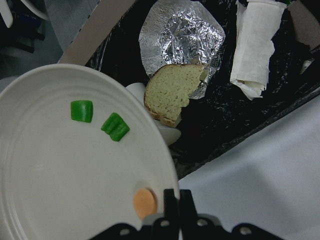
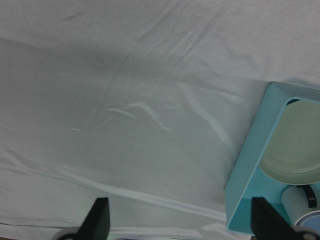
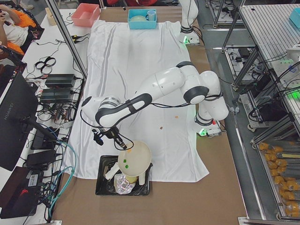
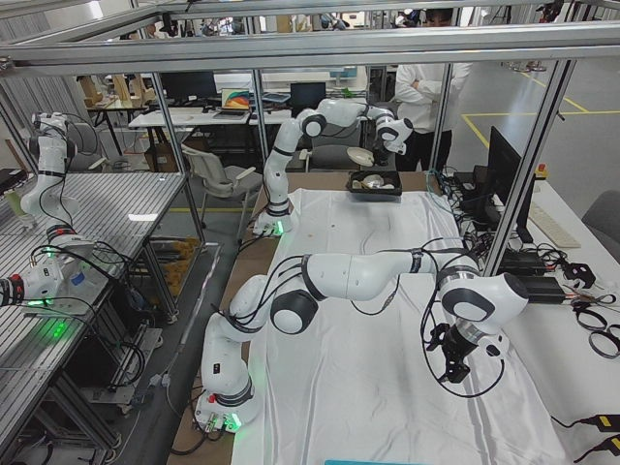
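Observation:
A cream plate [image 3: 138, 157] carrying green pieces [image 1: 81, 110] and an orange piece [image 1: 144, 203] is held over a black-lined bin [image 3: 105, 188] by my left gripper, shut on its rim. In the bin are crumpled foil [image 1: 177, 35], a bread slice [image 1: 165, 90] and white paper [image 1: 255, 40]. My right gripper is open above the white cloth, beside a blue box [image 2: 250, 155] holding a plate [image 2: 290, 140] and a mug [image 2: 297, 205].
The middle of the white cloth [image 3: 140, 56] is mostly clear, with a few small scraps. A pink bin [image 3: 86, 14], monitors and cables crowd the side table on the left in the camera left view.

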